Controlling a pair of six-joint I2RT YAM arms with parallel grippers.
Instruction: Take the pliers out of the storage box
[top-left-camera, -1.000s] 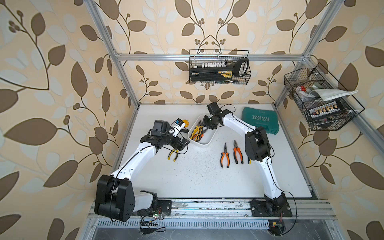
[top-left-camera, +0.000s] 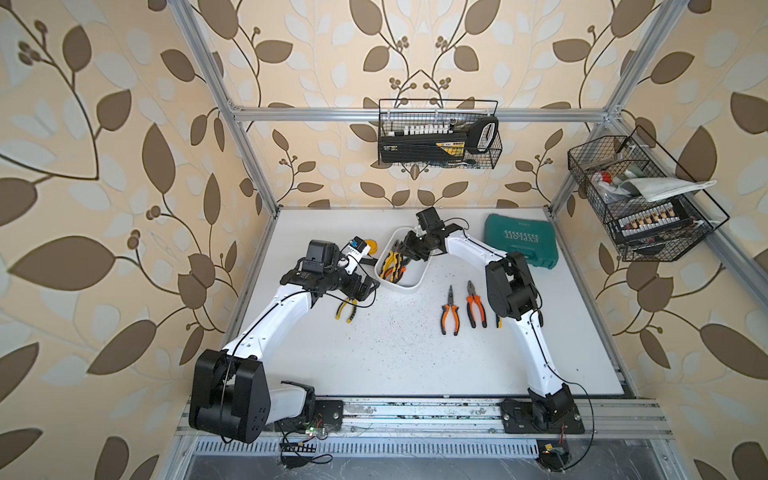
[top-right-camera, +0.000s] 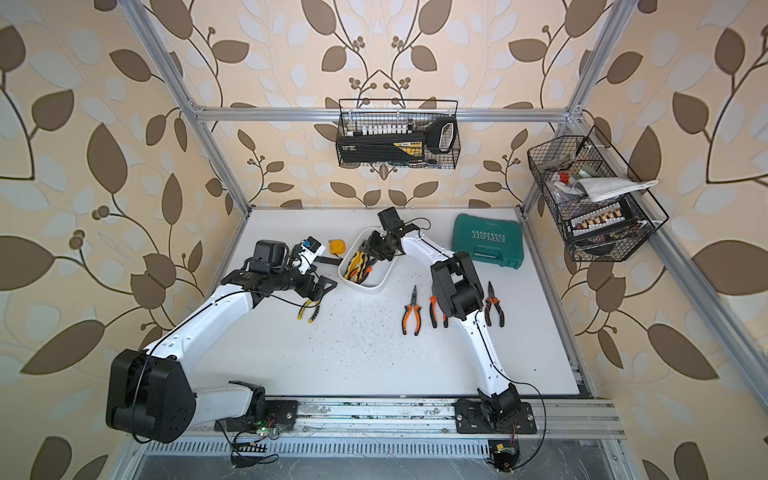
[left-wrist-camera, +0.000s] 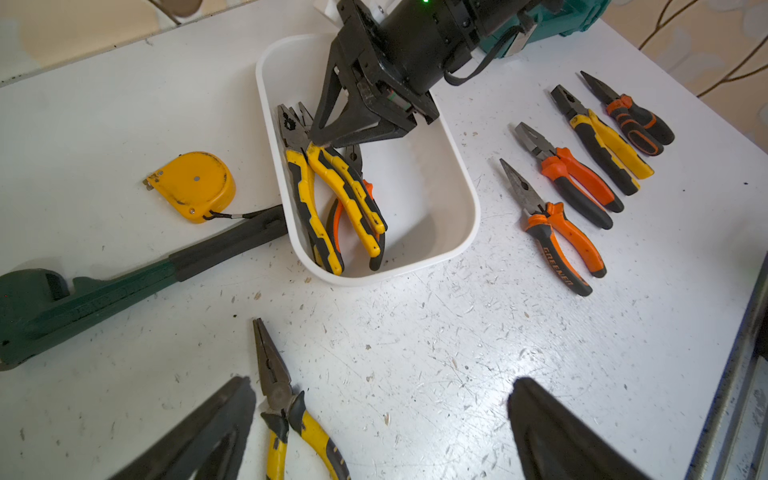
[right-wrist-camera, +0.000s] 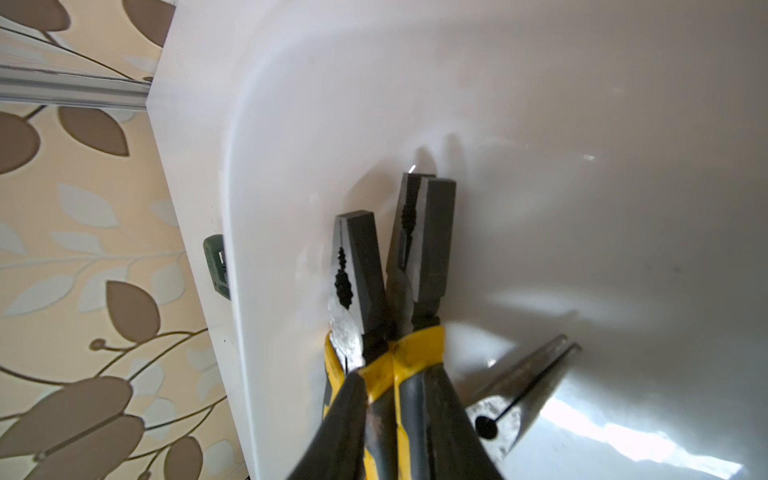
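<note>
The white storage box (left-wrist-camera: 470, 209) holds yellow-and-black pliers (left-wrist-camera: 301, 212) and another yellow-and-black pair (left-wrist-camera: 352, 192). An orange-handled pair (left-wrist-camera: 336, 217) lies partly hidden beneath them. My right gripper reaches down into the box, its fingers (right-wrist-camera: 348, 420) part open on either side of the upper yellow-and-black handles. Whether they touch cannot be told. The steel fingers of those pliers (right-wrist-camera: 432, 240) point toward the box's far wall. In the left wrist view, my left gripper hangs open above the table near the box, with nothing between its fingers.
Outside the box, several pliers lie to its right, among them an orange pair (left-wrist-camera: 564, 232). Yellow-handled pliers (left-wrist-camera: 277, 392) lie below my left gripper. A tape measure (left-wrist-camera: 192, 185) and green wrench (left-wrist-camera: 104, 308) are left; a green case (top-left-camera: 520, 240) stands back right.
My right gripper has moved slightly left and down, deeper over the pliers in the box. The left arm has stayed still.
</note>
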